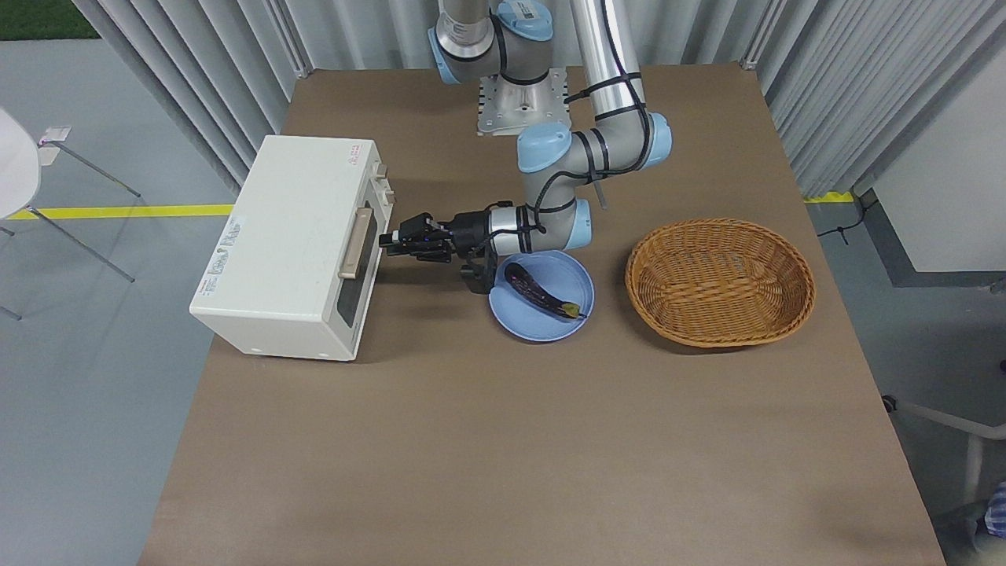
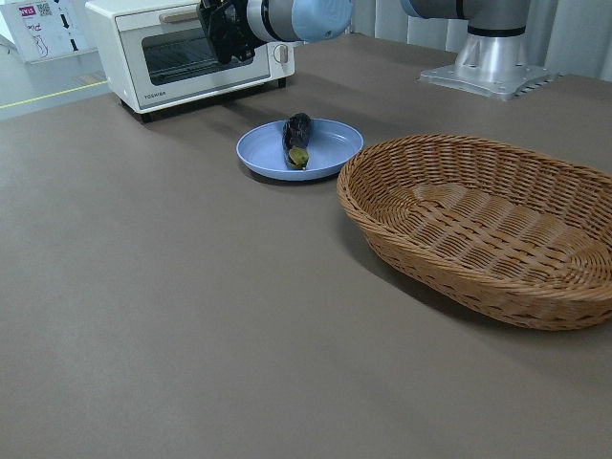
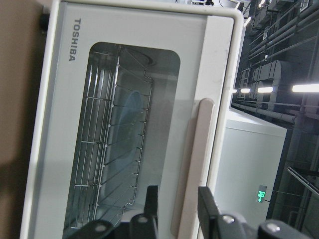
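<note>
A white Toshiba toaster oven (image 1: 273, 245) stands on the left of the table, its glass door (image 3: 124, 129) closed, a wire rack visible behind the glass. In the wrist view my gripper faces the door by its pale handle (image 3: 197, 164), with a gap between the two fingertips and nothing clearly held. In the front view the gripper reaches toward the oven's front. A dark eggplant (image 1: 535, 288) lies on a blue plate (image 1: 514, 316) under my arm.
An oval wicker basket (image 1: 719, 283) sits to the right of the plate. The near part of the brown table (image 1: 537, 453) is clear. A chair stands on the floor at the left.
</note>
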